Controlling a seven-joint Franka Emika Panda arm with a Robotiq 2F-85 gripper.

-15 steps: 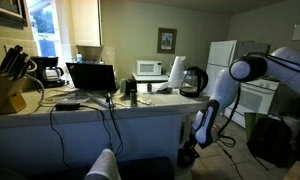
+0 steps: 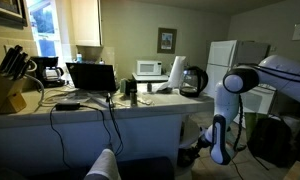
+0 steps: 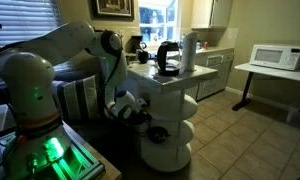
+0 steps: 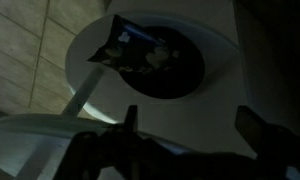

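Observation:
A dark round dish (image 4: 168,75) rests on a white shelf (image 4: 205,120) in the wrist view. On the dish lies a dark patterned piece (image 4: 137,47), perhaps a packet or cloth, with pale shapes on it. My gripper stands open at the lower edge of that view, its two fingers wide apart and nothing seen between them. Exterior view 2 shows the dark dish (image 3: 158,132) on a lower tier of the white rounded shelf unit (image 3: 168,155), with my arm reaching down beside it. From exterior view 1 the gripper (image 2: 193,156) is low, near the counter's end, and dim.
Above the shelves, the counter end (image 3: 177,78) carries a black kettle (image 3: 168,58) and a white paper roll (image 3: 188,50). A pale shelf post (image 4: 83,95) crosses the wrist view's left side. Open tiled floor (image 3: 240,125) lies beyond the shelves.
In exterior view 1 the lower arm has shifted to the right, away from the counter's end. The counter objects have stayed where they were.

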